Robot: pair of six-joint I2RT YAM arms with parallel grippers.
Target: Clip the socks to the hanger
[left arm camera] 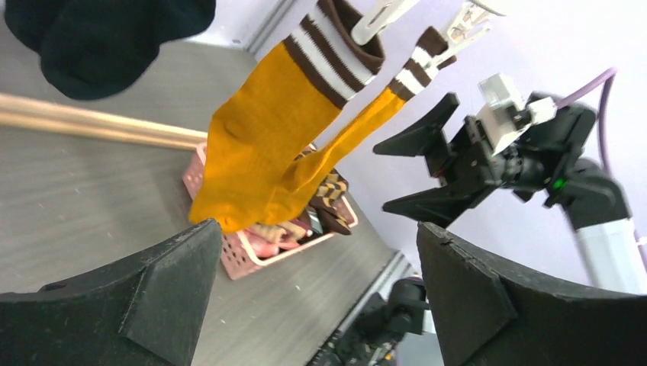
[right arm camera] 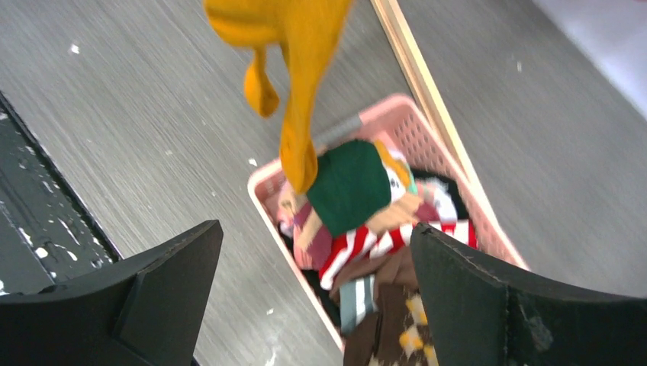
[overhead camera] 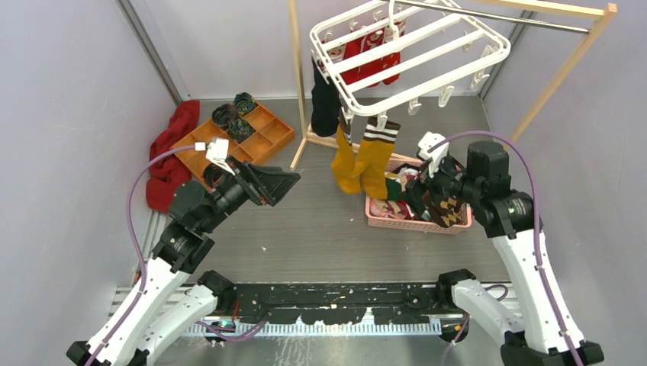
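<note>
Two mustard socks with brown-and-white cuffs (overhead camera: 374, 156) hang by their cuffs from clips on the front left of the white hanger (overhead camera: 423, 56). In the left wrist view, white clips grip the cuffs of the mustard socks (left arm camera: 278, 126). Dark socks (overhead camera: 325, 103) and red patterned socks (overhead camera: 374, 57) hang farther back. To the left of the mustard pair, my left gripper (overhead camera: 281, 192) stands open and empty. My right gripper is open above the pink basket (right arm camera: 271, 210), nothing between its fingers; the top view partly hides its tips behind socks and arm.
The basket holds a green sock (right arm camera: 347, 187) and several striped or checked ones. A wooden divided box (overhead camera: 267, 137) with rolled dark socks and a red cloth (overhead camera: 168, 164) lie at the left. Wooden stand posts (overhead camera: 561, 72) flank the hanger. Middle floor is clear.
</note>
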